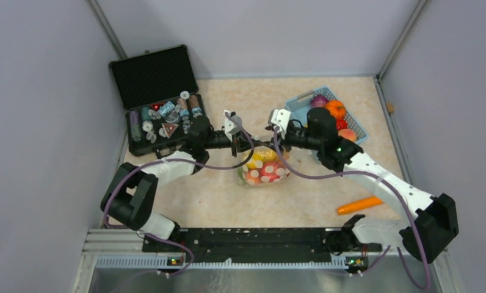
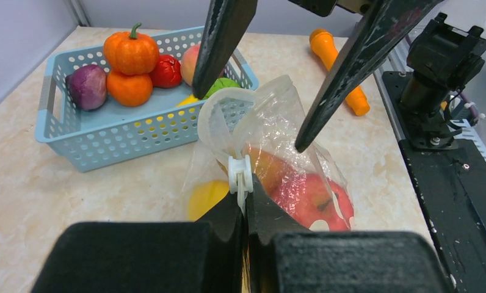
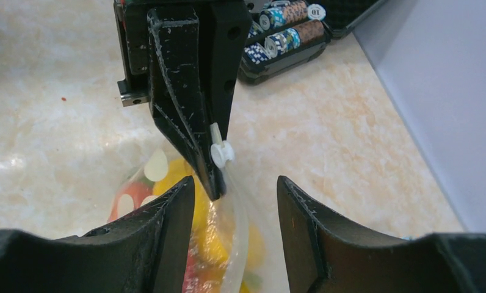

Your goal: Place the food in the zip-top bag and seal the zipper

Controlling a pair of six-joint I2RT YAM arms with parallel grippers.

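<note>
The clear zip top bag sits mid-table with food inside, yellow and red with white spots. My left gripper is shut on the bag's top edge, right by the white zipper slider, which shows just beyond its fingertips. In the right wrist view the slider sits beside the left gripper's dark finger. Facing it, my right gripper is open, its two fingertips on either side of the bag's upper edge, apart from it. In the top view both grippers meet over the bag.
A blue basket of toy vegetables stands behind the bag, partly under the right arm. An orange carrot lies at the front right. The open black case fills the back left. The table's front middle is bare.
</note>
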